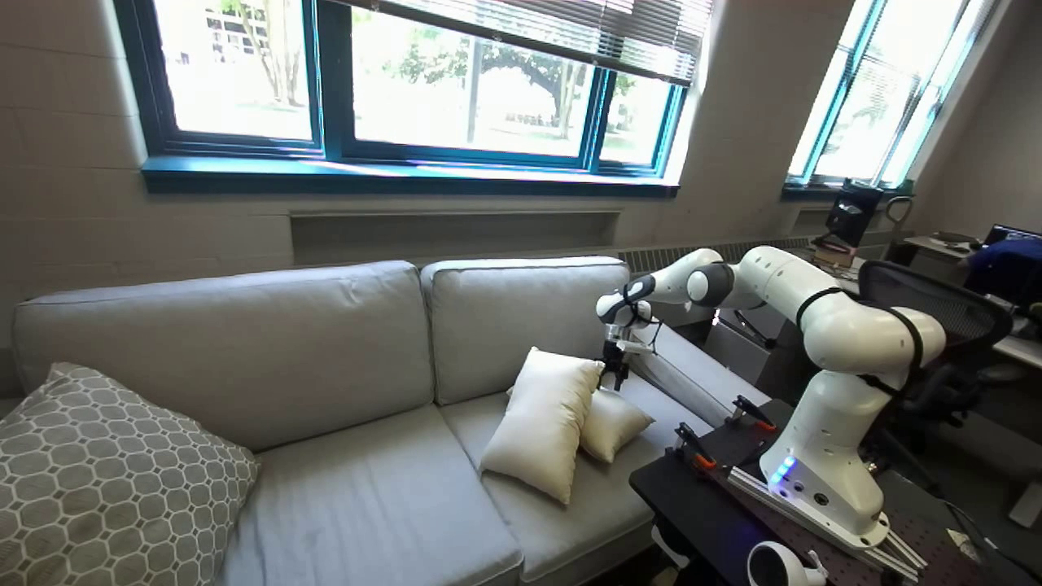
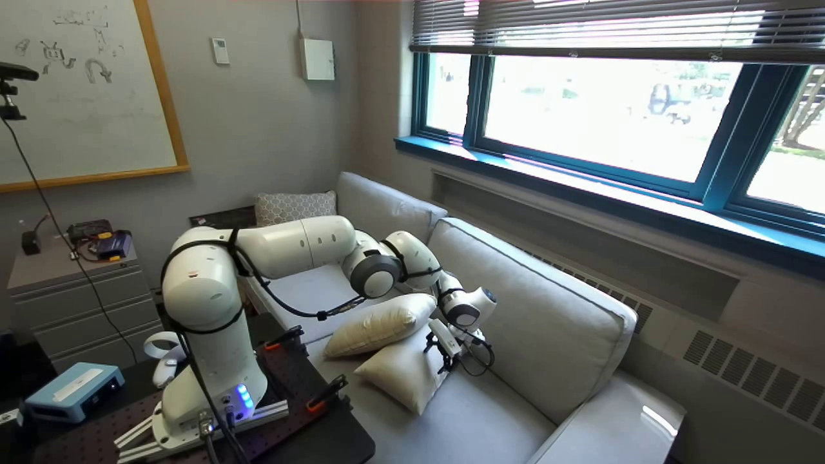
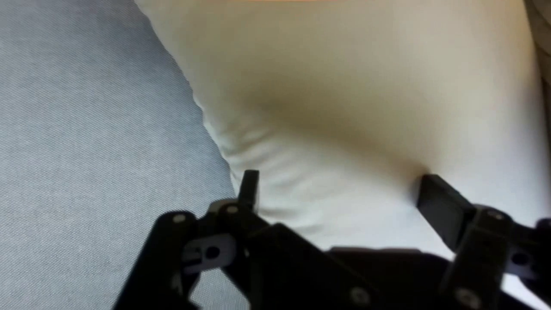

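Note:
Two cream pillows lie on the right seat of the grey sofa. The front pillow [image 1: 544, 422] leans over the back pillow [image 1: 612, 426], covering part of it. My gripper [image 1: 613, 382] is low at the far side of the back pillow, near the sofa's backrest. From the other side, the gripper [image 2: 442, 367] is at the edge of the back pillow [image 2: 404, 368], with the front pillow [image 2: 381, 327] farther off. In the wrist view the gripper stands open, its fingers apart over cream fabric [image 3: 330, 170]. Whether the fingertips touch the fabric I cannot tell.
A patterned cushion [image 1: 112, 478] rests at the sofa's left end. The rest of the left seat [image 1: 366, 503] is clear. The backrest [image 2: 533, 317] rises close beside the gripper, and the armrest [image 2: 619, 421] bounds the sofa's near end. Clamps [image 1: 695, 445] stick up from the table edge.

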